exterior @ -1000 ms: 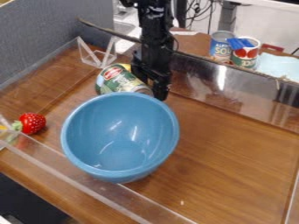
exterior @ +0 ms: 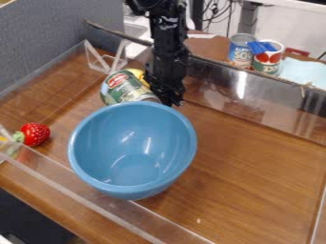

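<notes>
A large blue bowl (exterior: pixel 132 162) stands in the middle front of the wooden tray. Just behind it a green-and-white can (exterior: pixel 124 89) lies on its side, a yellow object partly showing behind it. My black gripper (exterior: pixel 166 93) is low beside the can's right end, above the bowl's back rim; its fingers are dark and partly hidden, so whether they touch or hold the can cannot be told. A red strawberry (exterior: pixel 34 133) lies at the left with another small yellow-green item.
Clear plastic walls edge the tray, with a grey foam panel (exterior: pixel 38 43) at the back left. Beyond the back wall stand two cans (exterior: pixel 266 57) and a light blue cloth (exterior: pixel 304 71). The right part of the tray is clear.
The can has shifted slightly to the left, and my gripper has moved a little with it. The bowl is nearly unchanged.
</notes>
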